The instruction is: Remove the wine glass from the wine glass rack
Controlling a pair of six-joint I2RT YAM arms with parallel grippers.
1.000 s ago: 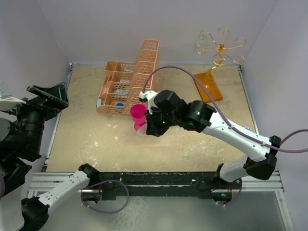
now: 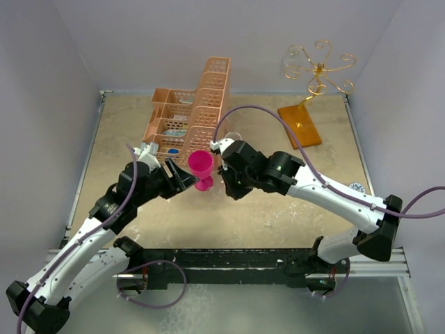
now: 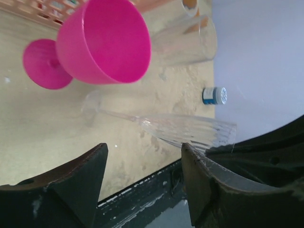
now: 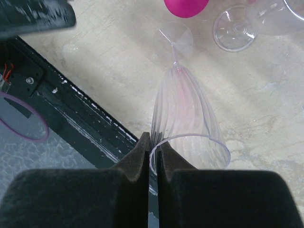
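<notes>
My right gripper is closed on the rim of a clear plastic wine glass (image 4: 185, 104), tilted with its stem and foot away from the fingers. My left gripper faces it from the left, fingers apart and nothing visible between them. A magenta goblet (image 2: 200, 164) stands just behind. The gold wine glass rack (image 2: 320, 67) on its wooden base (image 2: 299, 125) stands at the back right, with a faint clear glass (image 2: 289, 66) on its left side.
A peach plastic basket organizer (image 2: 208, 97) fills the back middle. More clear glasses (image 4: 266, 16) stand beside the goblet. A small blue-labelled jar (image 3: 213, 96) shows at the right side. The front left of the table is clear.
My left arm has swung rightward from the far left to beside the goblet. My right gripper has shifted slightly toward the front right.
</notes>
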